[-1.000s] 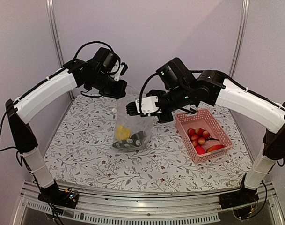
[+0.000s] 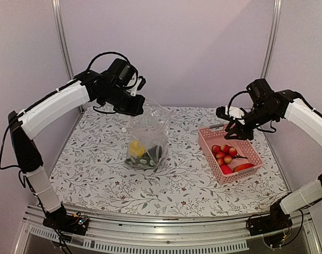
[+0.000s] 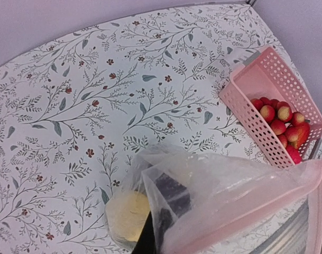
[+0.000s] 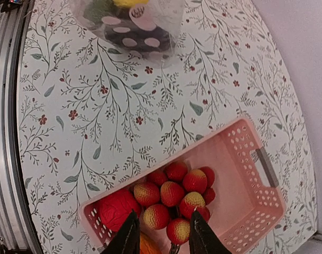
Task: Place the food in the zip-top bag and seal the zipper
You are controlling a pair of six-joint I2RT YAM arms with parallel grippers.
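Note:
A clear zip top bag (image 2: pixel 149 129) hangs upright at the table's centre-left, its mouth spread, with a yellow food item (image 2: pixel 136 148) and a dark one (image 2: pixel 153 154) at the bottom. My left gripper (image 2: pixel 139 108) is shut on the bag's upper edge; in the left wrist view the film (image 3: pixel 203 201) runs from its fingers (image 3: pixel 146 238). Over the pink basket (image 2: pixel 223 177), my right gripper is part open with nothing between its fingers. Beneath it lie several red-yellow fruits (image 4: pixel 172 194), a round red item (image 4: pixel 118 209) and an orange-red one (image 4: pixel 148 244).
The basket's far end (image 4: pixel 240 137) is empty. Bare patterned tabletop (image 2: pixel 182 180) lies between bag and basket and along the front. Walls (image 2: pixel 303 69) close in the right side and back.
My right arm has swung right, away from the bag, to above the basket. The left gripper has stayed nearly still, and the bag's mouth now stands wider.

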